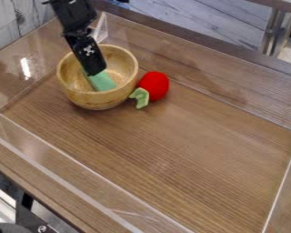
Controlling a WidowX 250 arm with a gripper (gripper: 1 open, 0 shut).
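Note:
A round tan bowl [117, 96] sits at the upper left of the wooden table, with a green object [103, 81] lying inside it. The black gripper [87, 62] reaches from the top left over the bowl's back part, open, above the green object; whether it touches it is unclear. A red round object [155, 85] lies to the right of the bowl, with a light green piece [141, 98] at its front.
The wooden table [185, 164] is clear across the front and right. A wall stands at the far left, and a pale ledge runs along the upper right.

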